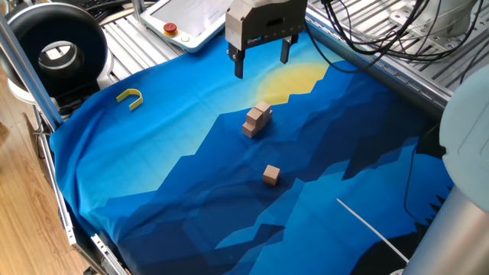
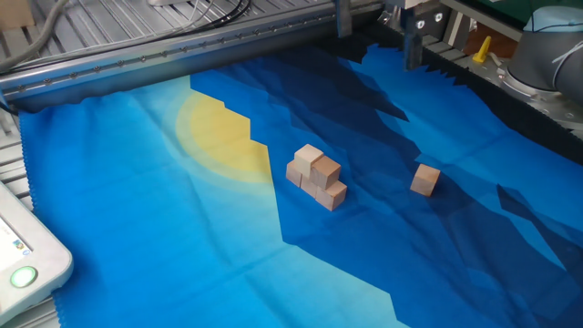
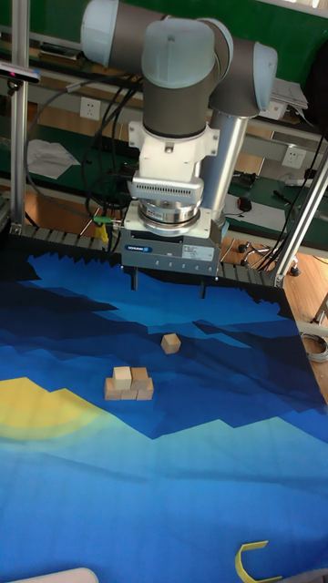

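High over the cloth hangs my gripper (image 1: 262, 67), its two fingers wide apart and nothing between them. In exterior view 2 only its fingers (image 2: 413, 53) show, at the top edge. A small stack of wooden cubes (image 2: 316, 175) stands near the cloth's middle, with a bottom row of three and two more on top. One single wooden cube (image 1: 271, 175) lies apart from the stack on the dark blue part. The gripper (image 3: 168, 286) touches neither the stack nor this loose cube (image 3: 170, 343).
A yellow hook-shaped piece (image 1: 130, 98) lies on the light part of the blue cloth (image 1: 183, 99). The tablet with a red button (image 1: 170, 29) sits at the cloth's edge. Cables (image 1: 367, 46) hang near the rail. Around the cubes the cloth is clear.
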